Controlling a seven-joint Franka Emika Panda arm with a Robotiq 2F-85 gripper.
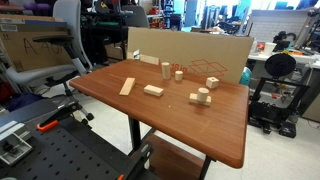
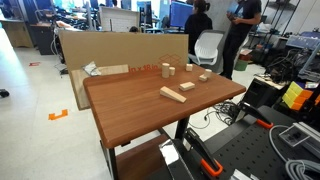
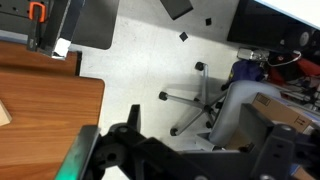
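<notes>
On the brown table stand several pale wooden blocks. An upright cylinder and a smaller cylinder are near the back, with a cube to their right. Toward the front lie a rectangular block and a long, narrow piece. A round block rests on a flat block at the right. In the wrist view, my gripper has its dark fingers spread apart, with nothing between them. It hangs over grey floor beside the table, away from the blocks.
A tan panel borders the table's back. Office chairs and two people are beyond it. A black workbench adjoins the near side. Much of the tabletop's right front is clear.
</notes>
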